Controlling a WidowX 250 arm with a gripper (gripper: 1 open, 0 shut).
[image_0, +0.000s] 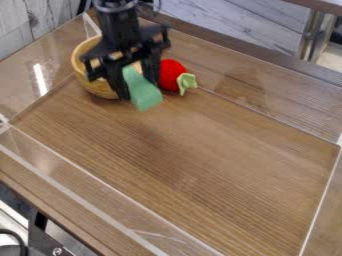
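Observation:
My black gripper (134, 68) is at the upper left, shut on a green block (142, 90), which it holds in front of a yellow bowl (92, 52). The bowl is partly hidden behind the gripper and block. A red object (171, 72) with a pale green part, like a toy vegetable or strawberry, lies just right of the block.
The wooden table (214, 170) is clear across the front and right. Its edges show at the left and the right, and a pale ledge or rail runs along the back right.

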